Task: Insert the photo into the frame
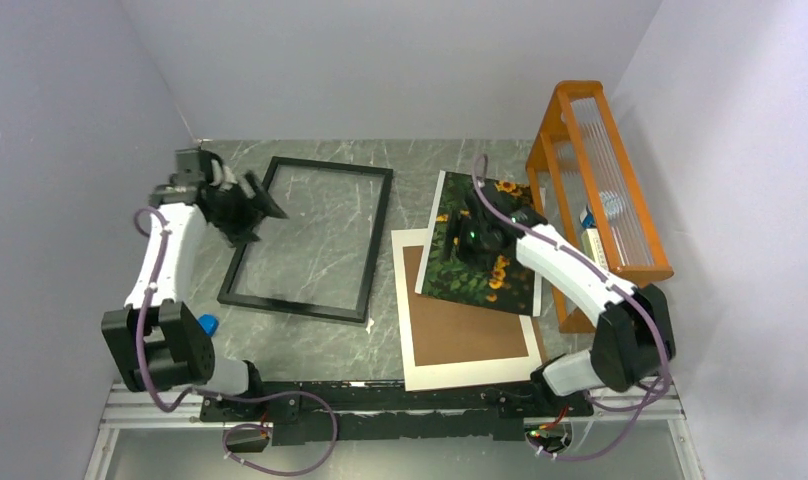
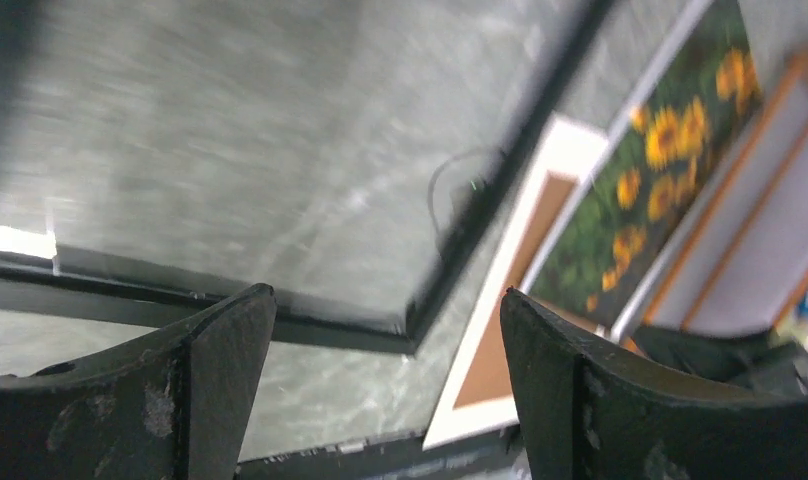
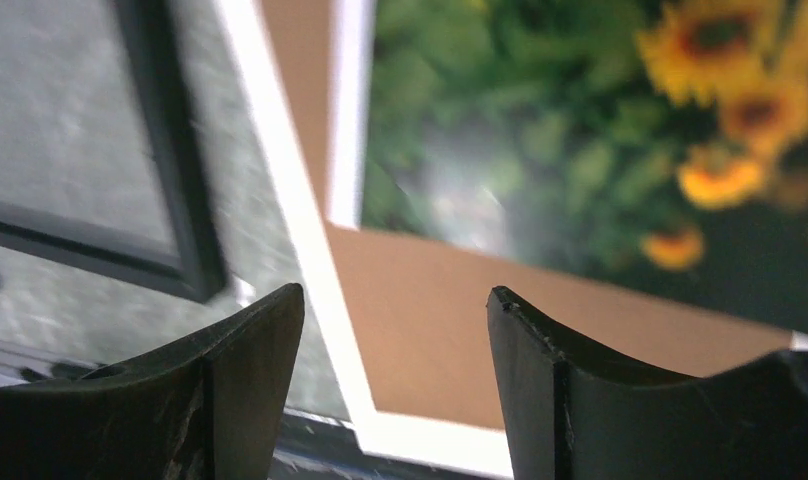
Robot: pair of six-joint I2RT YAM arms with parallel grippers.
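An empty black frame (image 1: pixel 377 240) lies flat on the marbled table, left of centre. The sunflower photo (image 1: pixel 480 270), with a white strip along its left edge, rests to the right of it, partly over a brown board with a white border (image 1: pixel 460 340). Above the frame's left side, my left gripper (image 1: pixel 263 222) is open and empty. My right gripper (image 1: pixel 460 240) hovers over the photo, its fingers apart with nothing between them; in the right wrist view, the photo (image 3: pixel 580 150) spreads beyond its fingertips (image 3: pixel 510 300).
A wooden rack with ribbed clear panels (image 1: pixel 610 200) stands at the right, close to the photo's edge. A small blue object (image 1: pixel 208 324) sits by the left arm. Bare table (image 1: pixel 300 345) shows in front of the frame.
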